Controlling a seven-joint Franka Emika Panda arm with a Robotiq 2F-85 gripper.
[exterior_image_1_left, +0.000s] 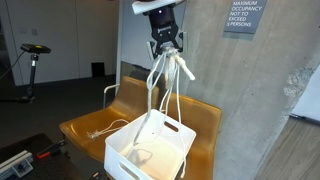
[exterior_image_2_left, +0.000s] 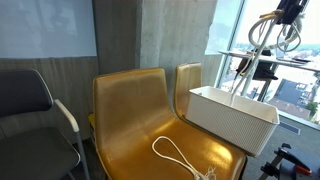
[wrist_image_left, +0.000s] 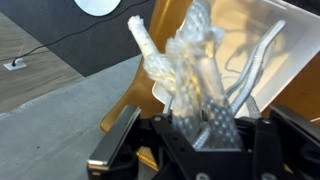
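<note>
My gripper is above the white box in exterior view 1. It is shut on a bundle of white rope, whose loops and ends hang down toward the box. In the wrist view the rope bulges out blurred between the dark fingers and hides their tips. Exterior view 2 shows rope strands dropping from the top right into the ribbed white box. How much rope rests on the box floor is hard to tell.
The box stands on a tan seat among linked tan chairs. A thin white cord lies loose on the neighbouring seat. A concrete wall rises close behind. A black chair stands at the left in exterior view 2.
</note>
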